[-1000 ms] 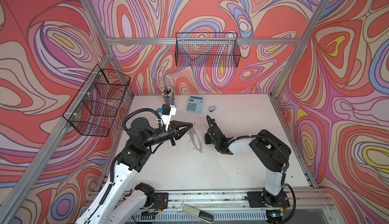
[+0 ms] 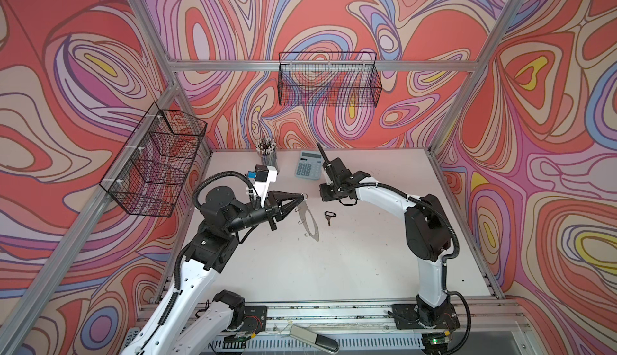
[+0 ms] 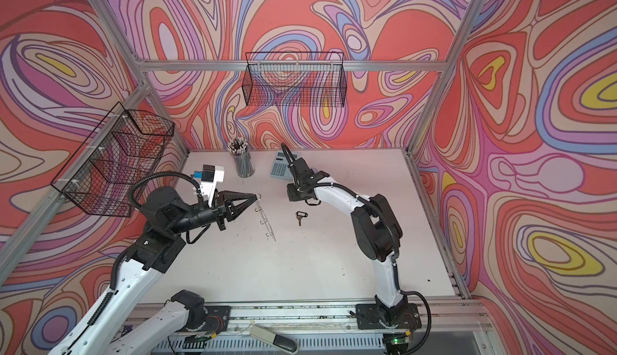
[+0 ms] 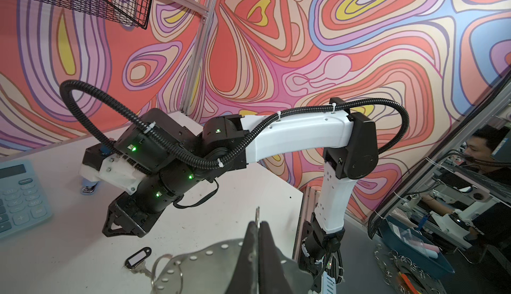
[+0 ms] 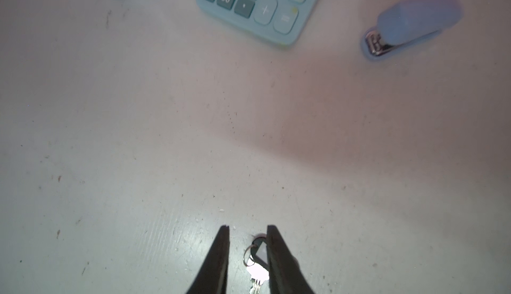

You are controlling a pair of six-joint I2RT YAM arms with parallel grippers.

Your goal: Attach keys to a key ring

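Note:
A grey, leaf-shaped plate (image 2: 309, 221) with small rings along its edge hangs below my left gripper (image 2: 304, 197). That gripper is shut on a thin metal ring at the plate's top end, seen edge-on between the fingertips in the left wrist view; a loose ring (image 4: 181, 277) shows on the plate's near edge. A key (image 2: 329, 222) with a black-framed tag (image 2: 330, 214) lies on the table to the right of the plate. My right gripper is open above the table, beyond the key in the top views, with nothing held between its fingers.
A blue calculator (image 2: 309, 164) and a cup of pencils (image 3: 243, 163) stand at the back. A blue stapler (image 5: 412, 20) sits near the calculator. The table's front and right are clear. Wire baskets (image 2: 329, 82) hang on the frame.
My right arm has moved back and up, away from the key, uncovering the key and its tag and now hiding the stapler in the top left view. My left arm has barely moved.

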